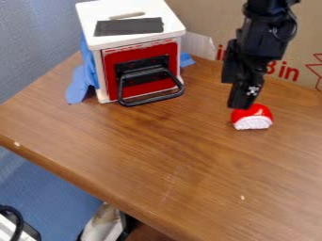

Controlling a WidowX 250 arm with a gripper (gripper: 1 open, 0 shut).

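Observation:
A black robot gripper [242,92] hangs from the top right, its fingers pointing down just above a small red and white object [251,117] on the wooden table. Whether the fingers are open or shut is unclear. Left of the gripper stands a white and red toy oven [131,55] with a black handle on its front and a dark flat piece [126,25] on top.
A blue cloth [78,80] lies around the oven. A cardboard panel [298,38] stands at the back. The wooden table [151,169] is clear in the front and middle; its left edge borders a blue floor area.

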